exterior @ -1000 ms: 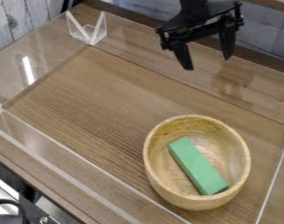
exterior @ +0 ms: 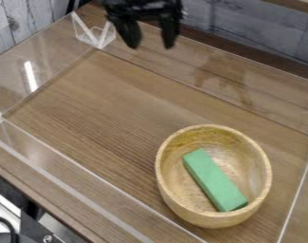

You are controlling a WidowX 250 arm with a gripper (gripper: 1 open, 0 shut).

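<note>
My gripper [exterior: 142, 28] is at the top centre, dark and motion-blurred, open, with its tip region over the back of the wooden table [exterior: 93, 114]. Nothing shows clearly between its fingers. A round cream bowl [exterior: 174, 185] at the lower right holds a green block [exterior: 214, 180], lying tilted lengthwise inside it.
A small clear, angular object [exterior: 96, 28] stands at the back left, beside the gripper; whether they touch I cannot tell. The middle and left of the table are otherwise clear. A dark edge with cables runs along the bottom left.
My gripper has moved left and up in the view, from the back right to the back centre near the clear object. The bowl and green block are unchanged.
</note>
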